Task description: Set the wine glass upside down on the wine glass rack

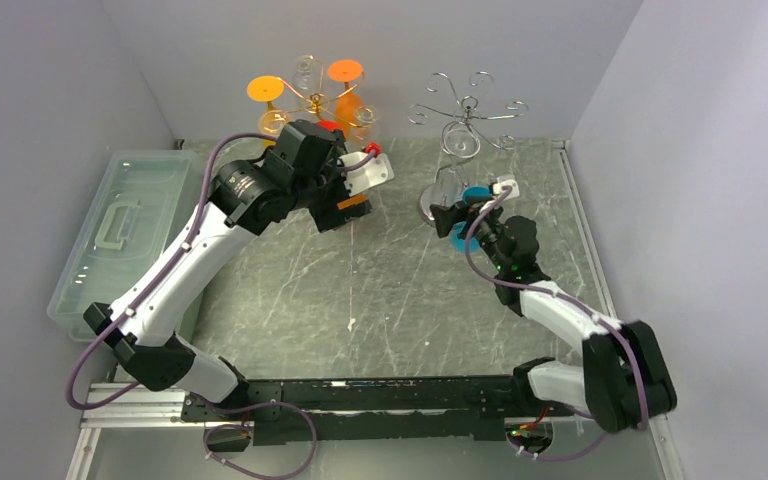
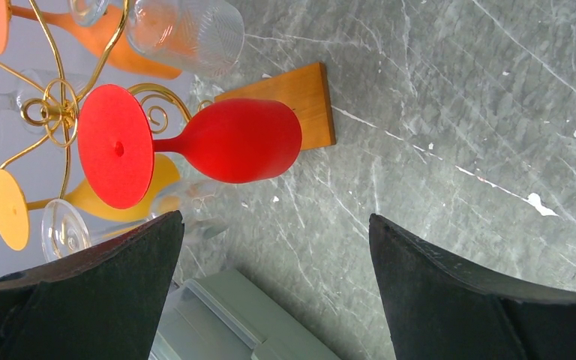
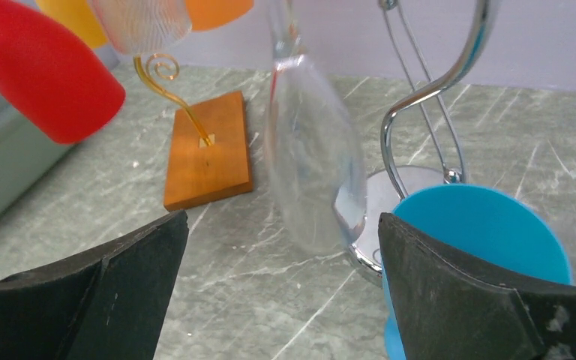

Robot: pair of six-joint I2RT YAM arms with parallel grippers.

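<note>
A clear wine glass [image 3: 307, 161] hangs bowl-down between the fingers of my open right gripper, blurred and apart from both of them. In the top view, its round foot [image 1: 460, 140] is up at a front hook of the silver rack [image 1: 468, 108]. A blue glass [image 3: 480, 217] is close against the right-hand finger of that gripper; its lower part is mostly hidden. My left gripper stands open and empty in front of the gold rack [image 2: 60, 112]. A red glass [image 2: 240, 139] hangs there, just beyond the fingers.
Orange, yellow and clear glasses also hang on the gold rack, which has a wooden base [image 3: 208, 154]. A lidded plastic bin [image 1: 120, 230] stands at the left. The middle and front of the marble table [image 1: 390, 300] are clear.
</note>
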